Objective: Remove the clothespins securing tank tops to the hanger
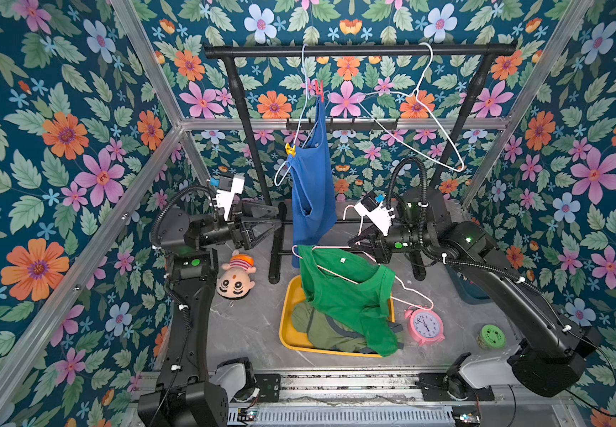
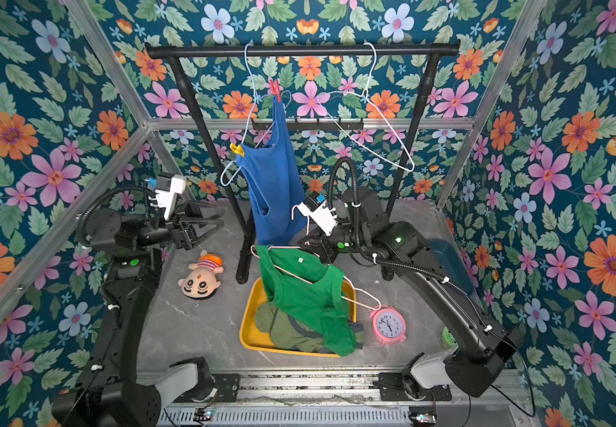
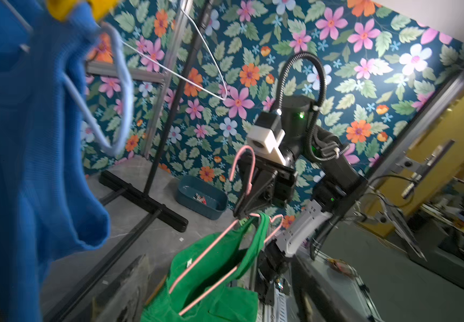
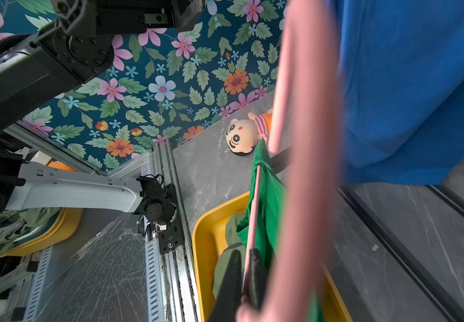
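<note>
A blue tank top (image 1: 310,188) hangs from a white hanger (image 1: 300,114) on the rack. A yellow clothespin (image 1: 290,149) grips its lower left strap and a red clothespin (image 1: 318,89) its upper strap. To the left of the blue top, my left gripper (image 1: 275,217) is partly open and empty, its fingers (image 3: 130,287) apart in the left wrist view. My right gripper (image 1: 354,245) is shut on the pink hanger (image 3: 205,255), near its hook. From that hanger hangs a green tank top (image 1: 347,284), partly raised above the yellow basket (image 1: 284,323). No clothespin shows on it.
An empty white hanger (image 1: 421,146) hangs at the rack's right. Olive clothing (image 1: 325,331) lies in the basket. Around it stand a doll (image 1: 235,279), a pink clock (image 1: 425,325), a green round item (image 1: 491,336) and a blue bin (image 3: 202,197).
</note>
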